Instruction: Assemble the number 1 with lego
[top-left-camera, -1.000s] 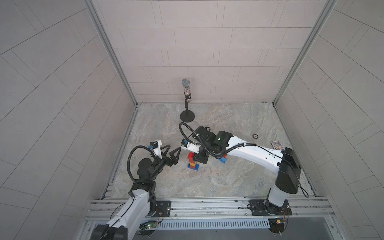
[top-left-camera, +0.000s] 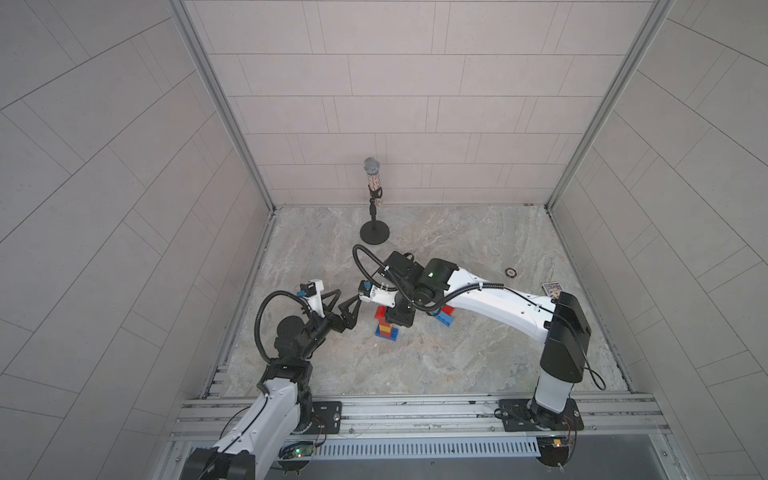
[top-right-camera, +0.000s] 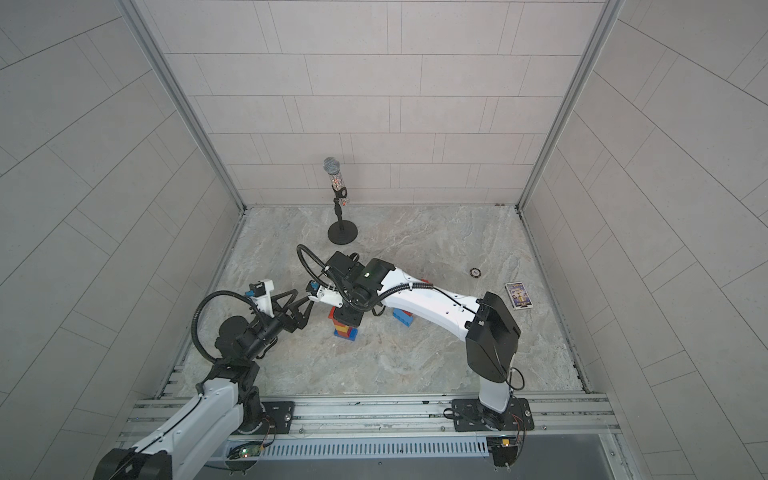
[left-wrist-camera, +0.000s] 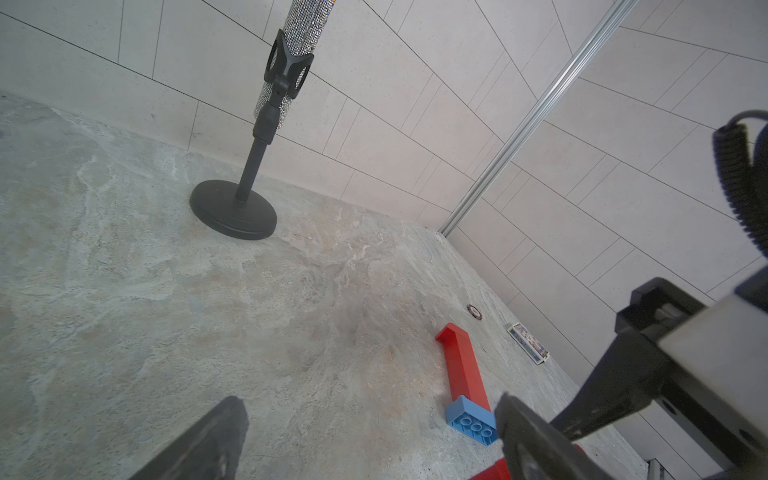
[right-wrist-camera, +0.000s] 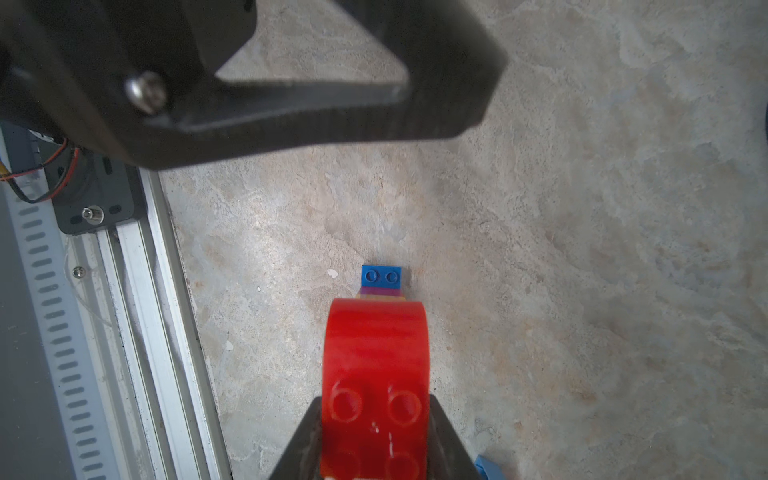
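Observation:
My right gripper is shut on a red curved brick (right-wrist-camera: 375, 344), held above a stack with a blue base brick (right-wrist-camera: 381, 274) at its bottom; in the top left view this stack shows red and yellow layers over blue (top-left-camera: 386, 333). My left gripper stands open at the left, raised, nothing between its blurred fingers. To the right of the stack, a long red brick (left-wrist-camera: 464, 368) lies with a light blue brick (left-wrist-camera: 470, 420) at its near end, partly hidden by the right arm in the top views.
A microphone on a stand (top-left-camera: 374, 232) is at the back centre. A dark ring (top-left-camera: 510, 272) and a card pack (top-right-camera: 518, 294) lie on the right. The left side of the floor behind my left gripper is clear.
My right arm has moved slightly to the left over the last second. The left arm looks unchanged.

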